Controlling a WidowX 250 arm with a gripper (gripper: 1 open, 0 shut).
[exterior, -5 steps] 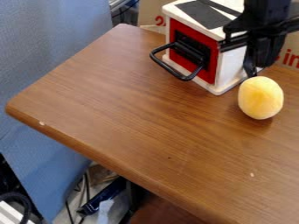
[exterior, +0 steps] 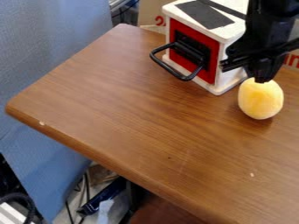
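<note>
A black gripper (exterior: 254, 63) hangs from the top right, its dark fingers just above a yellow, egg-shaped fuzzy object (exterior: 260, 99) standing on the wooden table near its right side. Whether the fingers are open or shut is hard to tell. Behind and left of the gripper stands a white box (exterior: 176, 19) with a red front (exterior: 212, 70) and a black loop handle (exterior: 176, 68).
The wooden table (exterior: 128, 131) is clear across its left and middle. Its left edge borders a blue padded surface (exterior: 47, 70), with cables and clutter below. A cardboard box (exterior: 152, 10) is behind.
The gripper has shifted a little rightward and down, closer over the yellow object. The object and the white box look unmoved.
</note>
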